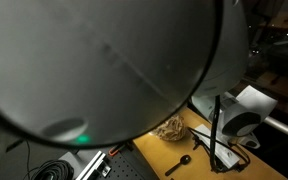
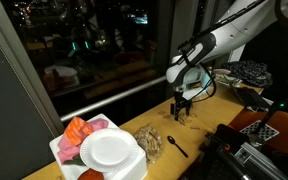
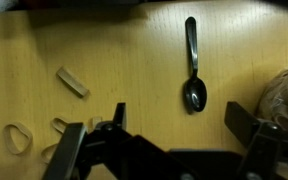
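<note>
In the wrist view a black spoon [image 3: 193, 92] lies on the wooden table, its bowl toward the gripper and handle pointing away. My gripper is open above the table, with its fingers [image 3: 246, 122] wide apart and nothing held between them. Left of the spoon lie a short tan strip [image 3: 72, 82] and several curled tan bands [image 3: 17, 138]. A tangled, straw-coloured bundle [image 3: 286, 98] is cut off at the right edge. Exterior view 2 shows the spoon [image 2: 177, 146] between the bundle [image 2: 149, 142] and the gripper's side of the table.
A white bin [image 2: 72, 150] holding a white round dish [image 2: 106, 149] and red items [image 2: 78, 129] stands left of the bundle. A window wall runs along the table's back. A large pale blurred shape [image 1: 94, 70] blocks much of exterior view 1.
</note>
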